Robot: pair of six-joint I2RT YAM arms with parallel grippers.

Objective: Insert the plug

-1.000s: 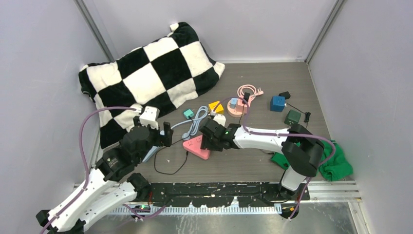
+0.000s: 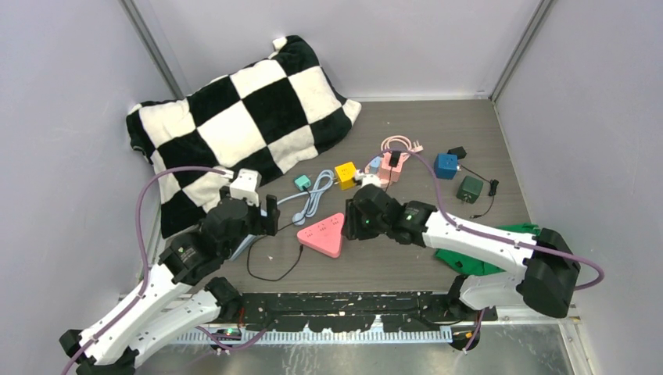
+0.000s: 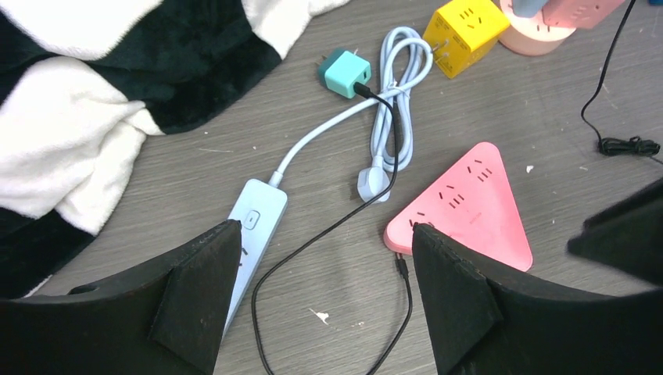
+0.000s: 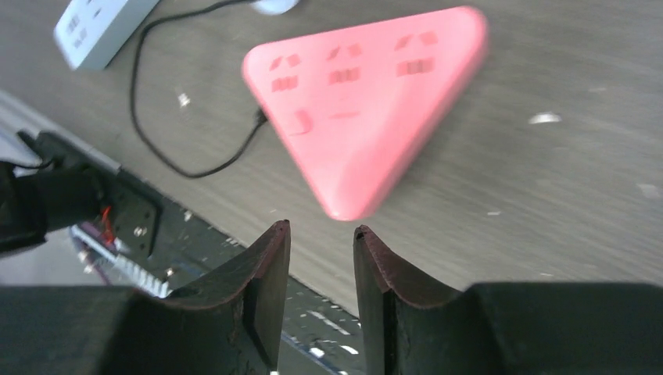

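A pink triangular socket block lies on the table, with a black cable under one side. Just right of it hangs my right gripper, its fingers close together with a narrow gap; in the right wrist view I cannot make out anything held between them. My left gripper is open and empty, raised over a white power strip. A white plug on a coiled cord and a teal adapter with a black cable lie behind the pink block.
A yellow cube, pink adapters, a blue cube and a green cube stand at the back right. A checkered cushion fills the back left; green cloth lies under the right arm. The middle front is fairly clear.
My right gripper moved from over the pink block to the right, to beside it. The pink block shifted slightly. The left arm is almost still.
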